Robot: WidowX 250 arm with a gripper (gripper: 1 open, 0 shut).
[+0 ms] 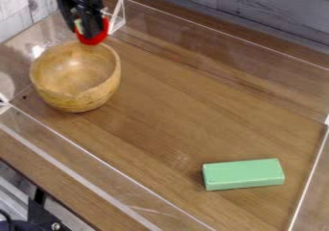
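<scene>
A red object (94,35) is up at the top left, just above and behind the wooden bowl (75,77), with my dark gripper (88,23) around it. The gripper partly hides it, and I cannot tell how firmly the fingers close on it. The bowl looks empty.
A green block (243,173) lies at the lower right of the wooden table (193,100). Clear plastic walls edge the work area. The middle of the table is clear.
</scene>
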